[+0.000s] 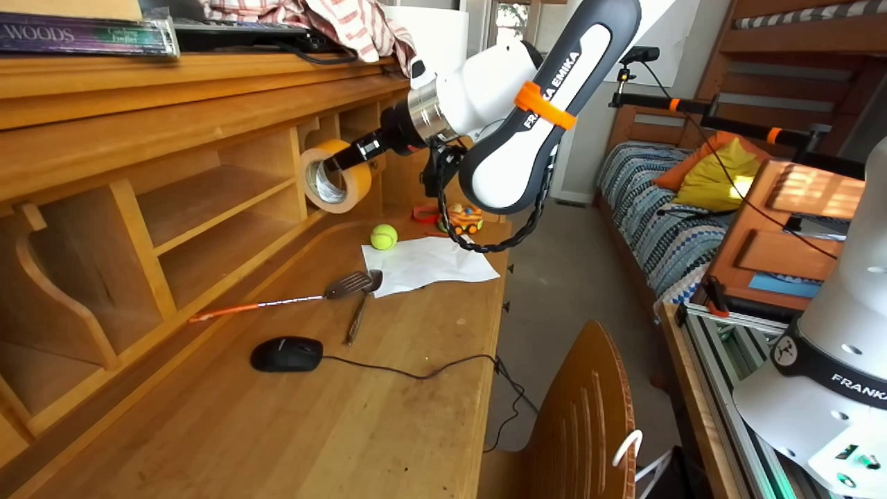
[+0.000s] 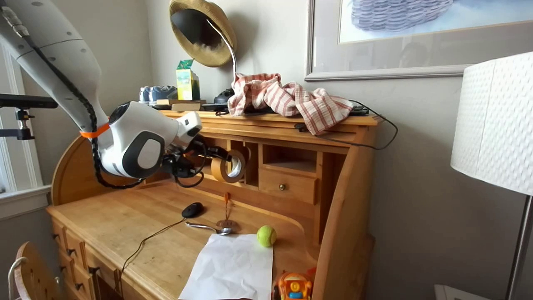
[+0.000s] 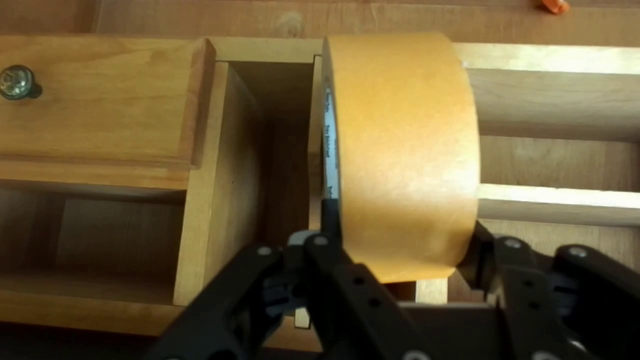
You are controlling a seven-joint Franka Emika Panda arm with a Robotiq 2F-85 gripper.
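Note:
A wide roll of orange-yellow tape (image 3: 408,150) is held across its width by my gripper, whose dark fingers close on it from both sides. One finger (image 1: 363,150) passes over the roll's open ring in exterior view 1. The tape roll (image 1: 355,184) hangs in the air in front of the desk's cubbyholes, clear of the desktop. From exterior view 2, the roll (image 2: 220,170) appears before the narrow middle slots. I cannot tell whether it touches the shelf fronts.
On the desktop (image 1: 399,333) lie a tennis ball (image 1: 384,237), white paper (image 1: 432,265), a spatula (image 1: 347,285), a spoon (image 2: 223,231), a corded mouse (image 1: 287,354) and an orange toy car (image 2: 293,286). A small drawer (image 2: 288,185) sits right of the slots. The desktop's front is mostly free.

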